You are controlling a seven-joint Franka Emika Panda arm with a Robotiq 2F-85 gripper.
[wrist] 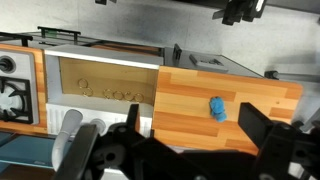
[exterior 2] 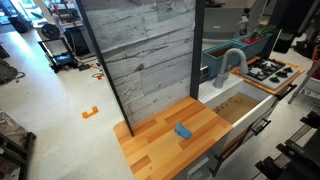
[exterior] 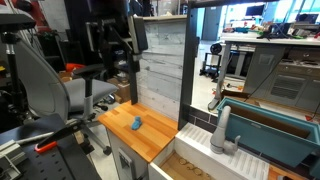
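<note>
A small blue object (wrist: 217, 108) lies on the bare wooden counter (wrist: 180, 85); it is also visible in exterior view 1 as a blue lump (exterior: 137, 123) and in exterior view 2 as a blue lump (exterior 2: 182, 131). My gripper looks down from high above, its two dark fingers far apart at the lower part of the wrist view. The blue object on the counter below shows between them. In exterior view 1 the dark gripper (exterior: 112, 92) hangs at upper left, pointing down, apart from the counter.
Beside the wooden counter is a white-rimmed sink basin (wrist: 155, 87) with a brown bottom and several ring shapes. A grey faucet (wrist: 68, 128) stands at its edge, and a stove (wrist: 14, 88) lies beyond. A plank-patterned wall panel (exterior 2: 150, 62) rises behind the counter.
</note>
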